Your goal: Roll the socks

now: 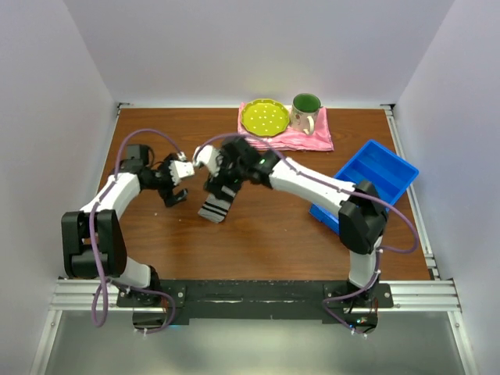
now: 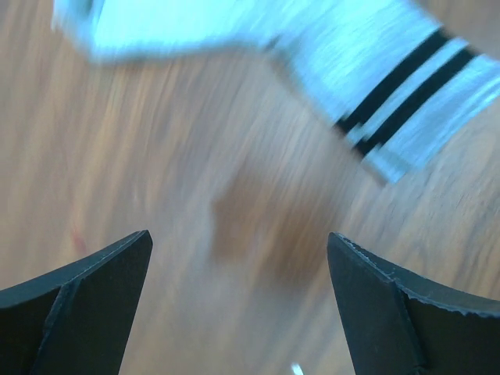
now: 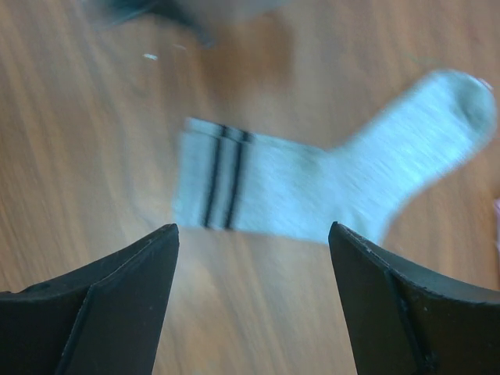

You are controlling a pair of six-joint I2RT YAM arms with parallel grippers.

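A light grey sock with black stripes at its cuff (image 1: 216, 208) lies flat on the wooden table. Its upper part is hidden in the top view by the right arm. The right wrist view shows the whole sock (image 3: 285, 187) bent at the heel, ahead of my right gripper, whose fingers are apart with nothing between them. Left of the sock, my left gripper (image 1: 179, 195) hangs over bare table. In the left wrist view its fingers stand wide and empty, with the striped cuff (image 2: 414, 101) beyond them. Whether a second sock lies underneath I cannot tell.
A blue bin (image 1: 378, 173) stands at the right. At the back a pink cloth (image 1: 319, 141) carries a yellow-green dotted plate (image 1: 265, 117) and a mug (image 1: 305, 114). The table's front middle is clear.
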